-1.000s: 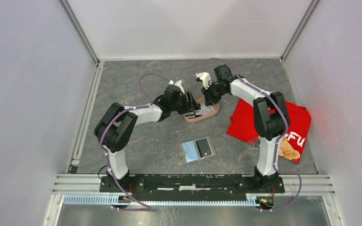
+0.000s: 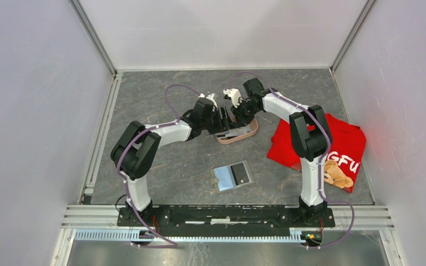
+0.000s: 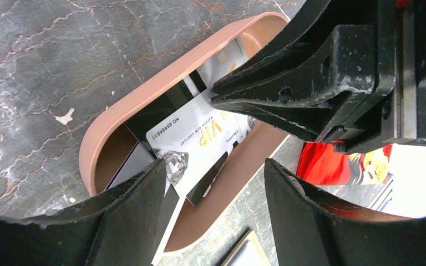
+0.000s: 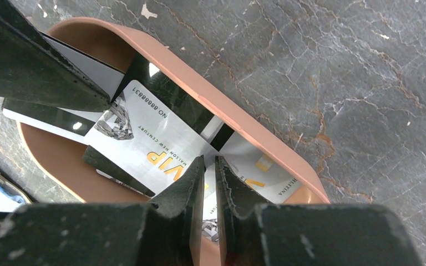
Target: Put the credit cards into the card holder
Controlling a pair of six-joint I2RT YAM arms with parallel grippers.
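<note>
Several credit cards lie overlapped in an oval pinkish-tan tray [image 2: 231, 142]. The uppermost is a silver VIP card [image 3: 191, 141] with a diamond picture, slanting across the others. Around its near part stands my left gripper, open, its fingertips apart with no card pinched. Over the card's far end is my right gripper, fingers only slightly apart; a narrow strip of the card shows through the gap, and nothing is seen held. In the top view the card holder [image 2: 232, 176], pale blue and black under a clear cover, lies in front of the tray.
A red printed cloth [image 2: 338, 149] is spread under and beside the right arm. Both grippers crowd close together over the tray. Bare grey tabletop [image 2: 177, 172] lies left of the card holder and between it and the tray.
My right gripper has moved left along the tray, closer to the left gripper. The left arm, tray and card holder look unmoved.
</note>
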